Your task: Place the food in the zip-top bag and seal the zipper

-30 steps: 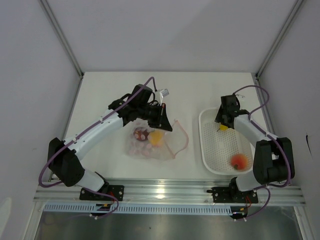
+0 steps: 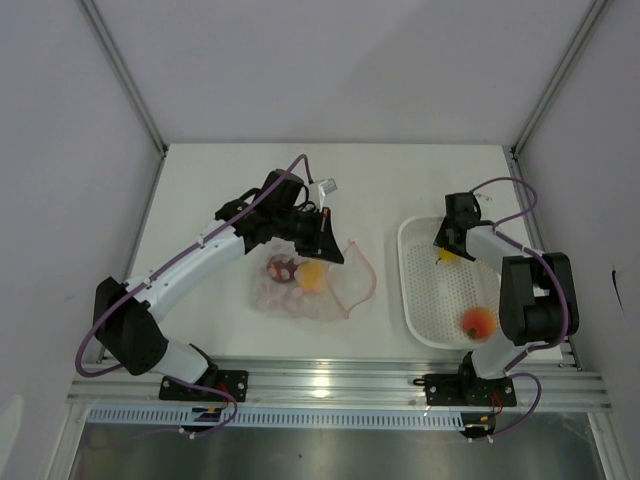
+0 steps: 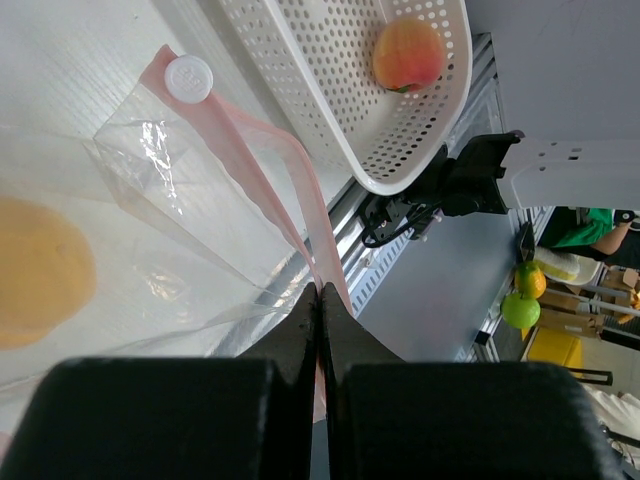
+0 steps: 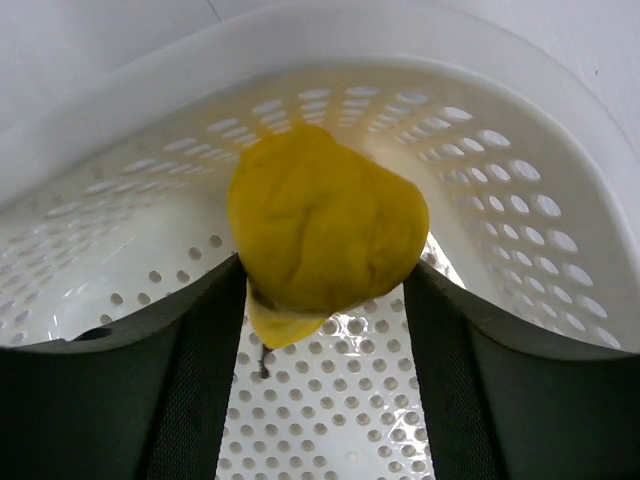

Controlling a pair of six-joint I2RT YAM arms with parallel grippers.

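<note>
The clear zip top bag [image 2: 352, 290] lies mid-table with its pink-edged mouth toward the basket. Inside it show a dark red food [image 2: 282, 268] and an orange-yellow one [image 2: 312, 276]. My left gripper is shut on the bag's pink rim [image 3: 285, 225]; a round white slider [image 3: 188, 78] sits on that rim. Over the basket's far end, my right gripper has its fingers [image 4: 205, 320] on both sides of a yellow pepper [image 4: 325, 215]. They look close against it, but I cannot tell how firmly. A red-orange peach [image 2: 478, 323] rests at the basket's near end.
The white perforated basket [image 2: 406, 290] stands right of the bag, its wall close around my right fingers. Bare table [image 2: 360, 180] lies behind the bag. Walls border the work area at the back and sides.
My right gripper's fingers have drawn together around the yellow pepper, and its forearm has shifted slightly forward and left. The left arm and the bag have stayed still.
</note>
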